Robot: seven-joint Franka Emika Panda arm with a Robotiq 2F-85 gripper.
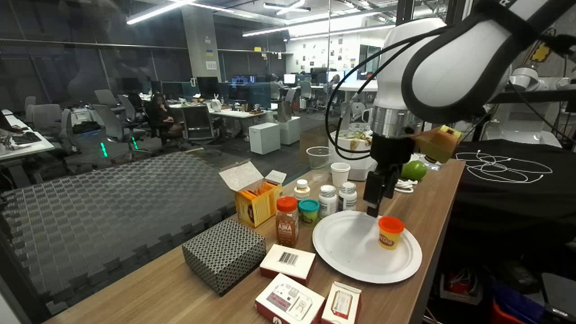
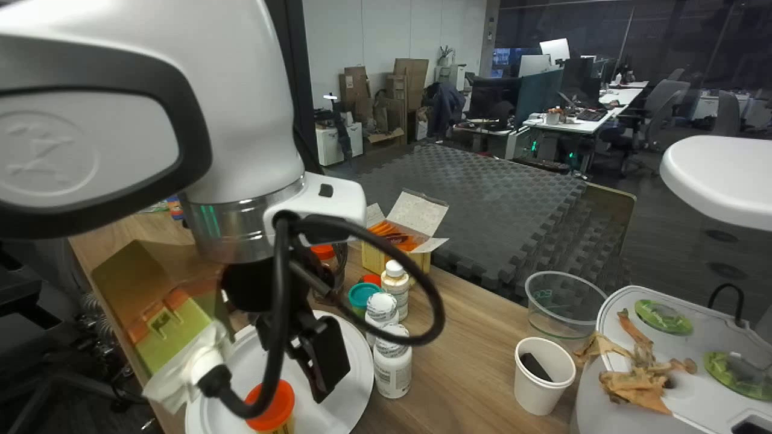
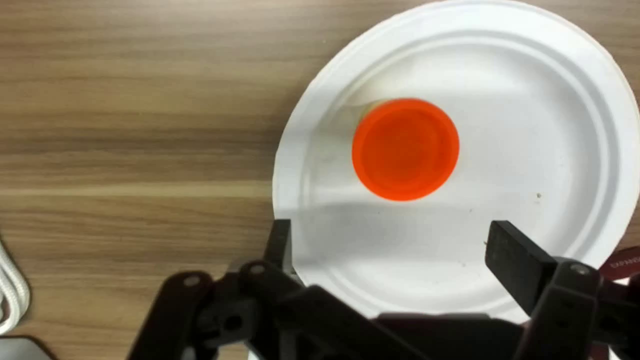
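On a white plate (image 1: 348, 254) stands a yellow Play-Doh tub (image 1: 389, 233) with an orange lid, upright near the plate's right side in exterior view 1. From above, in the wrist view, its lid (image 3: 405, 149) lies ahead of my gripper, apart from it. The fingers are spread wide, and only plate shows between the fingertips. Exterior view 1 has the gripper (image 1: 373, 208) above the plate's far edge, higher than the tub. In exterior view 2 the hanging cable covers part of the tub's lid (image 2: 278, 408).
Pill bottles (image 1: 327, 200), a teal-lidded tub (image 1: 308, 212) and a red-lidded spice jar (image 1: 287, 221) stand left of the plate. Small boxes (image 1: 290, 299) and a patterned box (image 1: 224, 254) lie nearer. A paper cup (image 1: 340, 173) and green fruit (image 1: 414, 170) are behind.
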